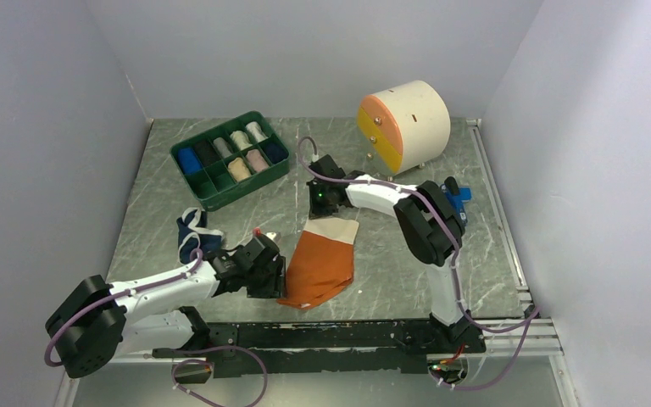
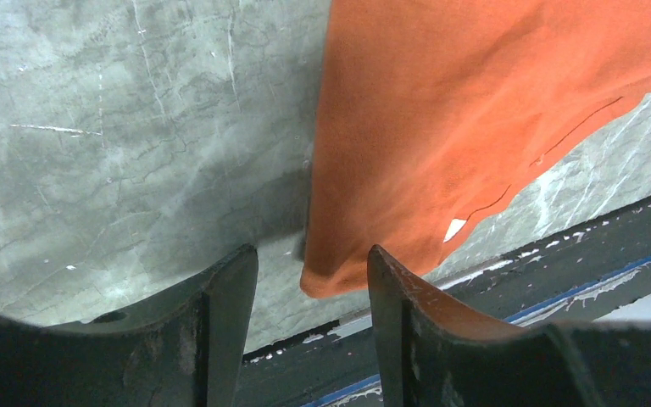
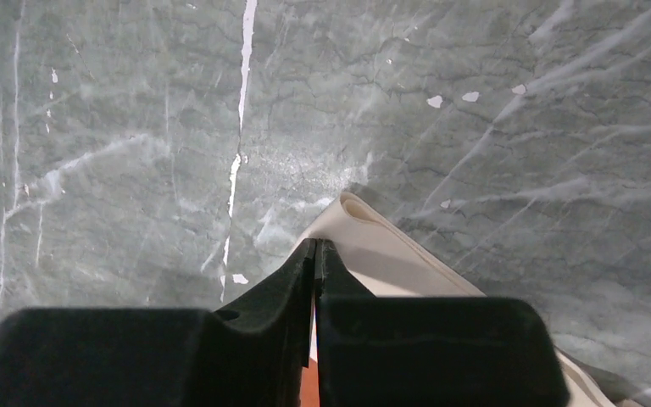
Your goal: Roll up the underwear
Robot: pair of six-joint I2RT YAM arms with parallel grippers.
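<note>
The orange underwear [image 1: 320, 267] lies flat and folded on the table, its cream waistband [image 1: 333, 230] facing the back. At the waistband's back left corner, my right gripper is shut over the underwear, holding nothing; a cream corner shows just beyond its fingertips. My left gripper stands open above the front left corner of the underwear [image 2: 407, 153], which shows between and beyond its fingers. Part of the waistband is hidden under the right gripper in the top view.
A green divided box [image 1: 212, 201] of rolled cloths stands at the back left. A navy cloth with white trim [image 1: 193, 231] lies left of the left gripper. The small round-fronted cabinet [image 1: 415, 123] is at the back right. Bare table surrounds the underwear's right side.
</note>
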